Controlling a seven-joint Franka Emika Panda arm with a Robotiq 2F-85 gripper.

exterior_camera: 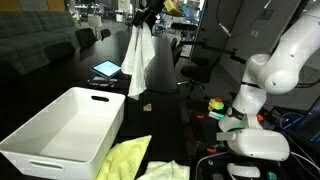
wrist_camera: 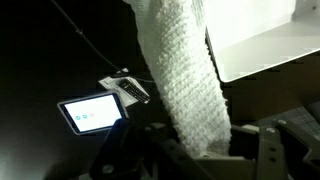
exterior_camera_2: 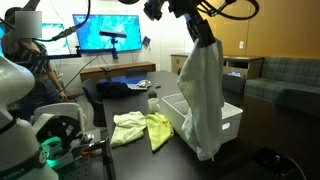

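Observation:
A white towel (exterior_camera: 142,62) hangs stretched downward from my gripper (exterior_camera: 144,19), high above the black table. Its top is pinched between the shut fingers, and its lower end dangles clear of the table in the first exterior view. From the second exterior view, the white towel (exterior_camera_2: 204,100) hangs in front of the white bin (exterior_camera_2: 230,124). Looking down in the wrist view, the towel (wrist_camera: 186,75) runs out from the gripper, covering much of the fingertips.
The open, empty-looking white bin (exterior_camera: 40,160) stands at left. Beside it lie a yellow cloth (exterior_camera: 122,160) and another white cloth (exterior_camera: 163,171). A tablet (exterior_camera: 106,69) rests farther back. A small keypad-like device and a cable lie on the black table between bin and tablet.

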